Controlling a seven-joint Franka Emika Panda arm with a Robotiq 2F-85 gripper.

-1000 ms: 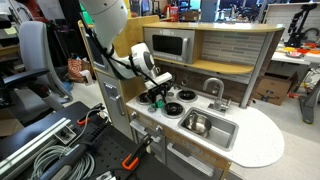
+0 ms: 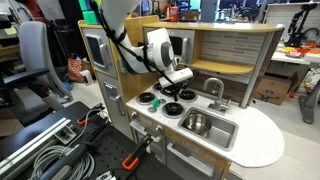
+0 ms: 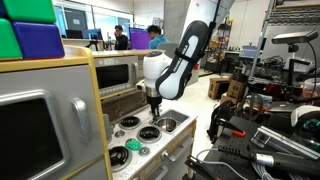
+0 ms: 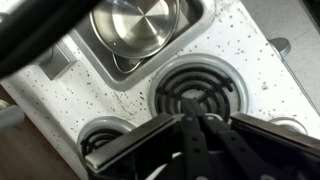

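Note:
My gripper is shut, with nothing visible between its fingers. In the wrist view it hangs over the stove, its tips just at the near edge of a black coil burner (image 4: 198,88). A shiny metal pot (image 4: 138,22) sits in the sink (image 4: 190,40), beyond that burner; the first exterior view also shows the pot (image 2: 198,124) there. A small green object (image 3: 133,144) rests on the stove by the near burners in the second exterior view. The arm (image 2: 158,52) reaches over the counter from the left and hides part of the microwave.
A faucet (image 2: 217,90) rises behind the sink, and a shelf (image 2: 222,67) overhangs the back. The round white counter end (image 2: 258,145) is bare. A tall cabinet (image 3: 50,125) stands beside the stove.
The arm has risen and swung right, toward the sink, so it now covers part of the microwave. My gripper has lifted away from the stove's left side, where green showed near it.

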